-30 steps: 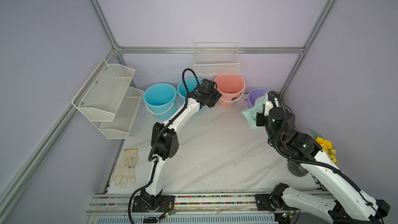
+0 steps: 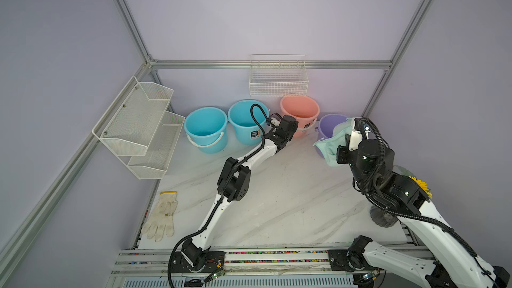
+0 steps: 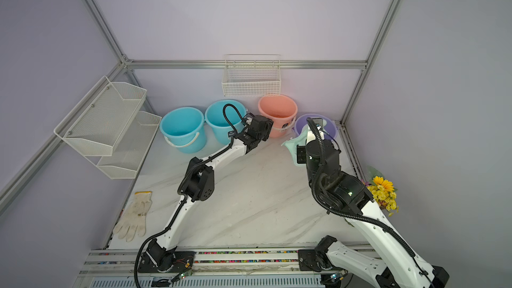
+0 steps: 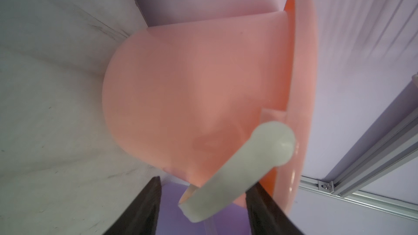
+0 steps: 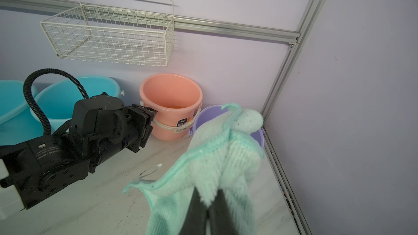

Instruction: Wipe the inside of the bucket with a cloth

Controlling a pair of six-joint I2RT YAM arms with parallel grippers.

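A pink bucket (image 2: 300, 107) stands upright by the back wall, its inside empty as far as the top left view shows. My left gripper is open at its front side, and in the left wrist view the bucket's white handle (image 4: 237, 169) crosses the space between the fingers; whether they touch it I cannot tell. Pale green cloth (image 5: 213, 148) hangs bunched from my right gripper, which is shut on it. That cloth is held in front of and partly over the purple bucket (image 3: 328, 124) at the right, away from the pink one.
Two blue buckets (image 2: 206, 123) stand left of the pink one, close to my left arm. Above them a wire basket (image 2: 278, 81) hangs on the wall. A white rack (image 2: 139, 122) and gloves (image 2: 161, 216) are at the left. The middle of the table (image 2: 288, 197) is clear.
My left gripper has moved right from beside the blue bucket to the front of the pink bucket, which has shifted slightly right. The right arm, with the cloth, has moved a little right.
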